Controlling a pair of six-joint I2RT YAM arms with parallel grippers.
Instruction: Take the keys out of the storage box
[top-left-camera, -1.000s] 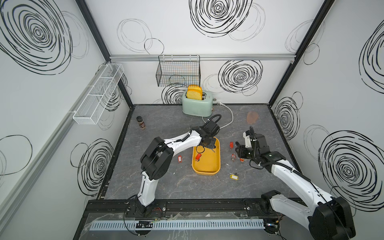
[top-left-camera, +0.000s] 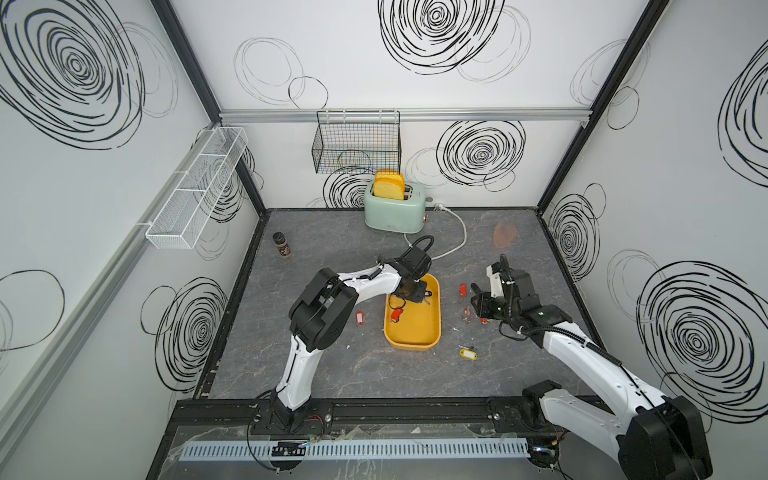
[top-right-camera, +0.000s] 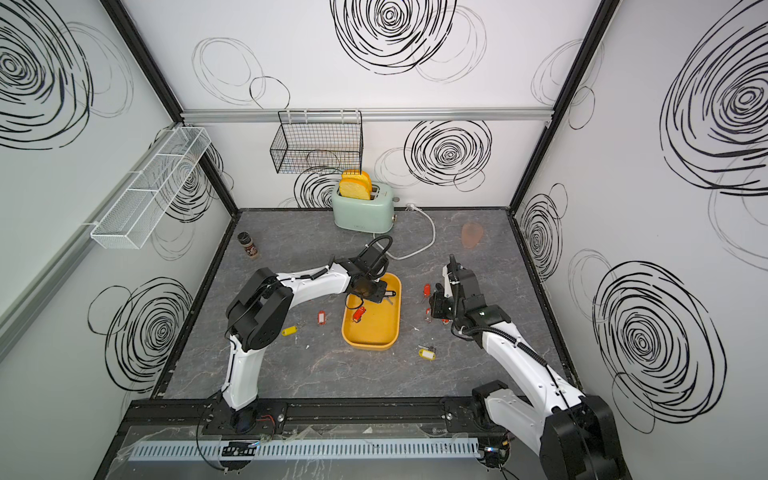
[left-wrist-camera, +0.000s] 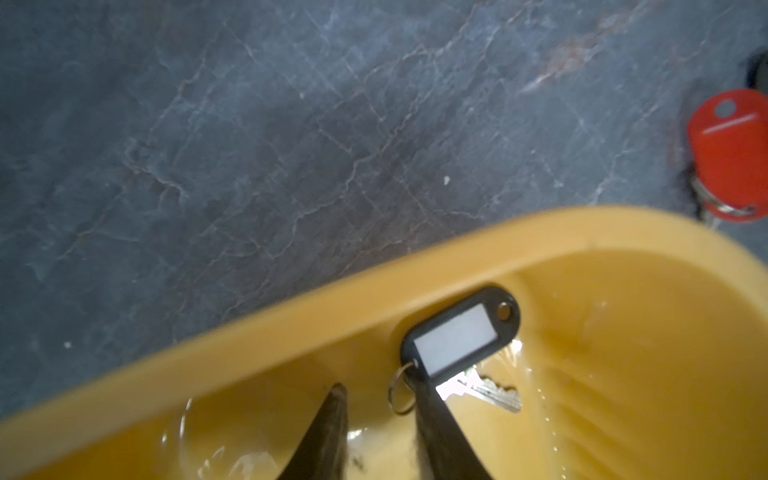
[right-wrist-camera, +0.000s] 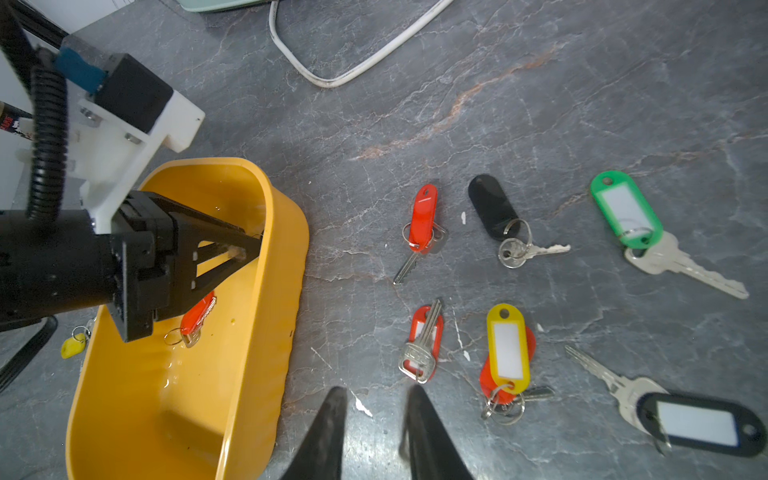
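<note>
The yellow storage box (top-left-camera: 414, 347) stands mid-table, two tagged keys inside. A black-tagged key (left-wrist-camera: 456, 340) with a white label rests along the box's inner wall in the left wrist view. Above it, inside the box, my left gripper is open; one finger overlaps the edge of the tag and its ring, and I see nothing held. The red-tagged key (right-wrist-camera: 197, 314) lies on the box floor, below the left gripper in the right wrist view. My right gripper hangs open over the table to the right of the box, empty.
Several tagged keys lie on the table right of the box, among them a green-tagged key (right-wrist-camera: 626, 209) and a yellow-tagged key (right-wrist-camera: 509, 352). Behind the box are the toaster (top-left-camera: 395, 213) and its white cable (top-left-camera: 461, 234). The far right of the table is bare.
My left gripper has shifted slightly left, staying over the box's far end. The right arm and the keys appear still.
</note>
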